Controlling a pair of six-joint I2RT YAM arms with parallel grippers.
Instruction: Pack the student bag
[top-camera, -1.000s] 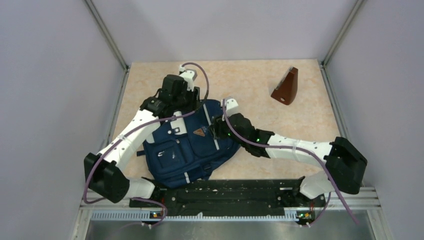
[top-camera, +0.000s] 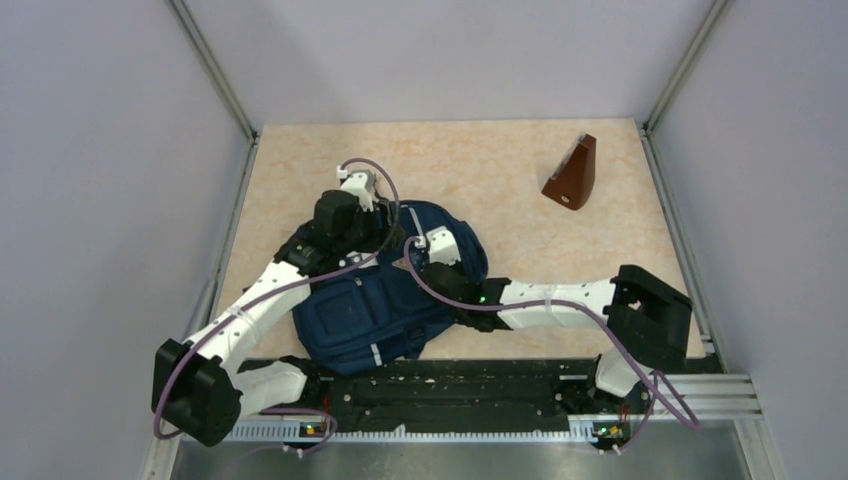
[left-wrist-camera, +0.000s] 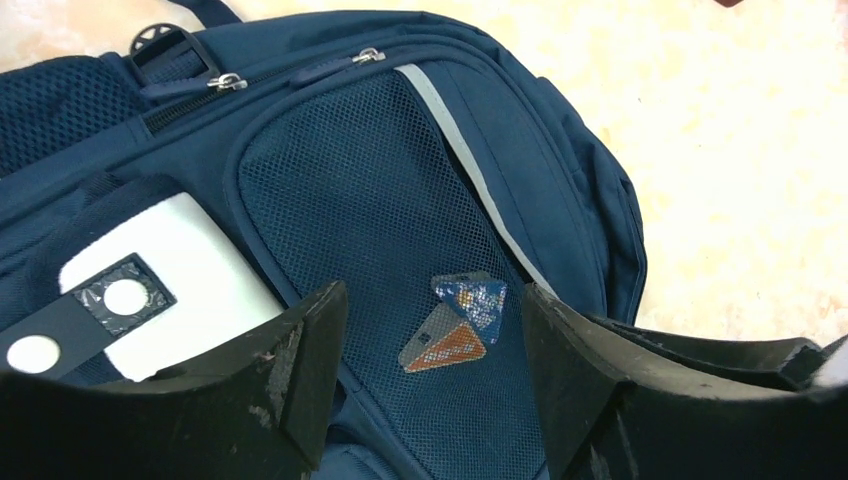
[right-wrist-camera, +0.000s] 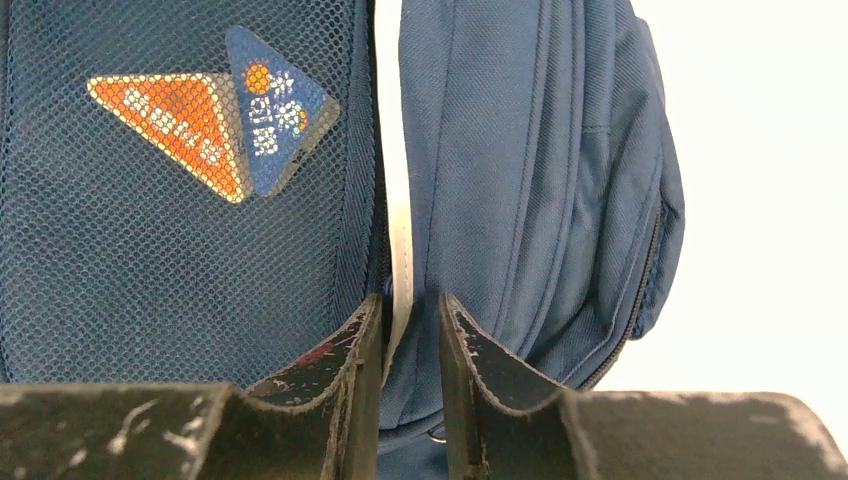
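A navy backpack (top-camera: 345, 310) lies flat on the table. Its mesh panel (left-wrist-camera: 360, 180) shows orange and blue tags (right-wrist-camera: 165, 130) beneath. A white strip (right-wrist-camera: 395, 170) runs along the panel's side. My left gripper (top-camera: 385, 225) hangs open over the panel, nothing between its fingers. My right gripper is at the lower part of the white strip, part open, its two fingertips either side of that strip's edge; whether it grips any fabric I cannot tell. In the top view the right arm's body hides its fingertips.
A brown wedge-shaped object (top-camera: 570, 175) stands at the back right of the beige table (top-camera: 500, 160). The table's back and right side are otherwise clear.
My right gripper has moved left and toward the front of the bag, onto its right part. My left gripper has moved toward the front and a little left.
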